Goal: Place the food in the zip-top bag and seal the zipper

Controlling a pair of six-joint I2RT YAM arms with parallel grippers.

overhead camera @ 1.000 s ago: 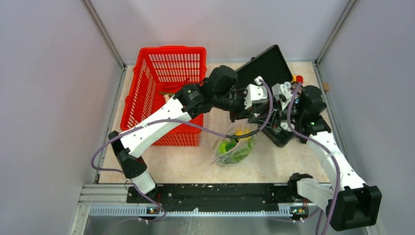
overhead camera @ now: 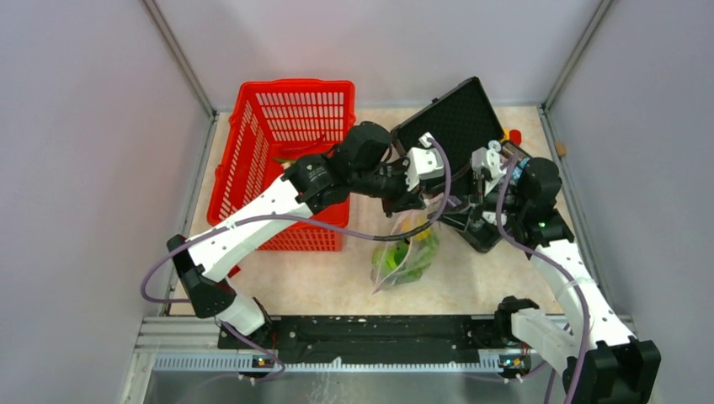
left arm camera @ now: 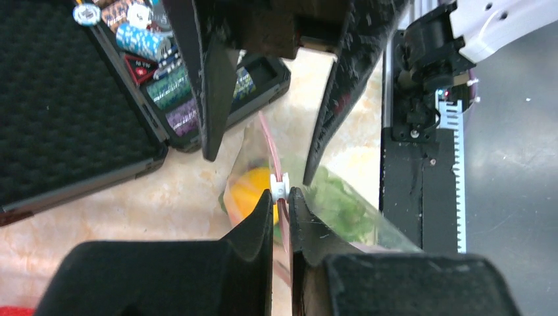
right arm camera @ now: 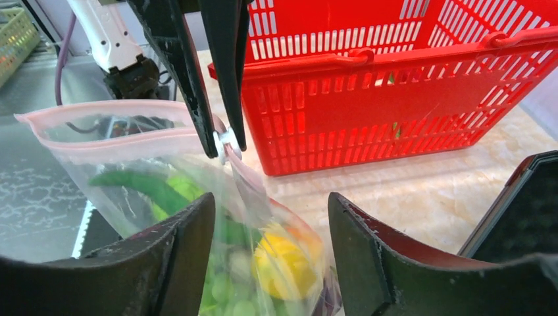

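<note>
The clear zip top bag [overhead camera: 407,252] stands on the table with green and yellow food inside, its pink-edged mouth [right arm camera: 118,148] gaping on one side. My left gripper is shut on the small white zipper slider [right arm camera: 227,141], at the bag's top edge. In the left wrist view the pink strip [left arm camera: 268,139] beyond the slider runs up between the spread fingers of my right gripper, which is open and apart from the strip. A yellow food item [right arm camera: 284,264] and green food [left arm camera: 342,207] show through the plastic.
A red basket [overhead camera: 293,87] stands at the left with a little food in it. Behind and right of the bag lies an open black case [overhead camera: 450,118] with small colored items. The table front [overhead camera: 311,282] left of the bag is bare.
The left arm has drawn back to the left. The right arm has shifted slightly. The bag stays in nearly the same place.
</note>
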